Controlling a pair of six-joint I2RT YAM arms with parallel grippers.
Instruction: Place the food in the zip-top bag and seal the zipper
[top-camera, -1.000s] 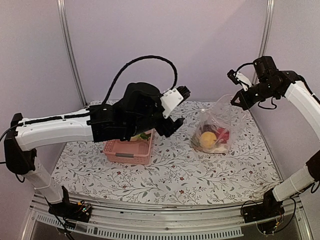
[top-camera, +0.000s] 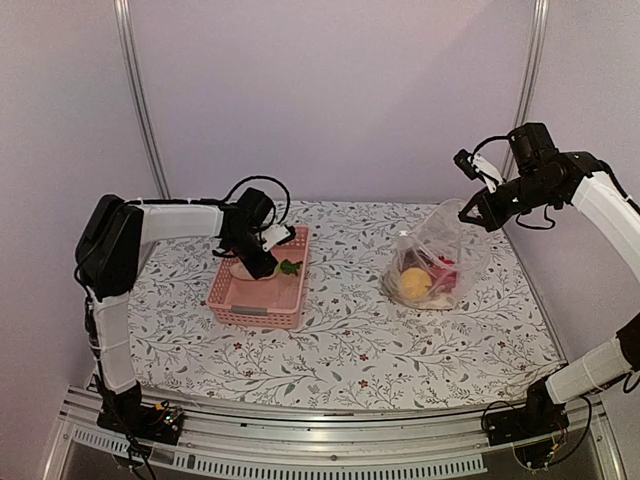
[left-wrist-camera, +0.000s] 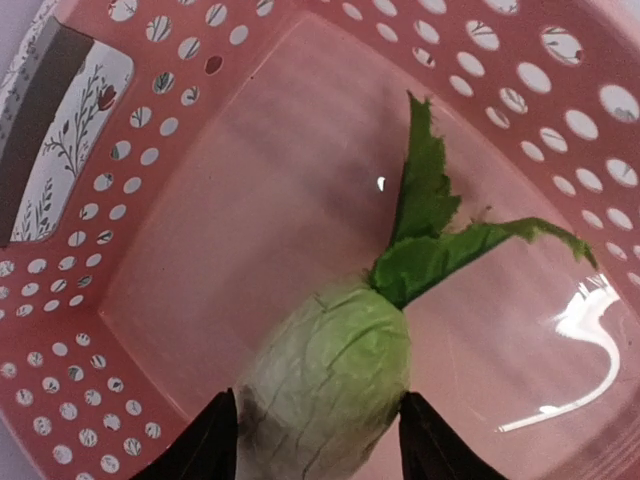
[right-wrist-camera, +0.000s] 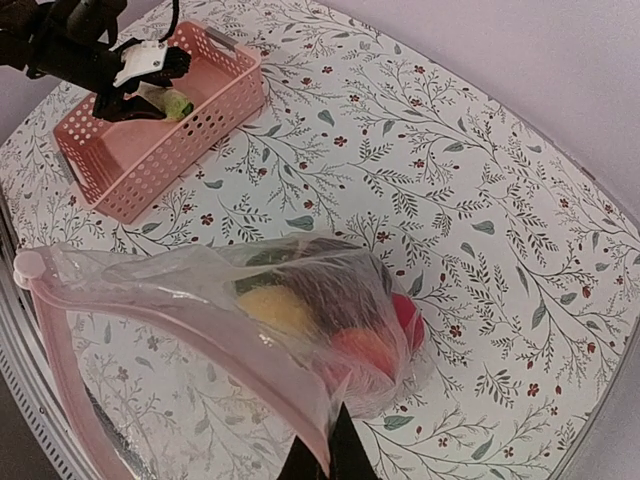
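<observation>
A pink plastic basket (top-camera: 255, 310) holds a pale green leafy vegetable (left-wrist-camera: 325, 370) with darker leaves. My left gripper is down in the basket, fingers part open on either side of the vegetable's lower end; whether they grip it I cannot tell. A clear zip bag (top-camera: 430, 265) on the right of the table holds a yellow food (right-wrist-camera: 280, 310) and red items (right-wrist-camera: 365, 350). My right gripper is shut on the bag's top edge, holding it raised.
The patterned table (top-camera: 340, 350) is clear between basket and bag and along the front. Walls enclose the back and sides.
My left arm has swung back and left from mid-table and lowered into the basket around the vegetable. The right gripper and bag have barely moved.
</observation>
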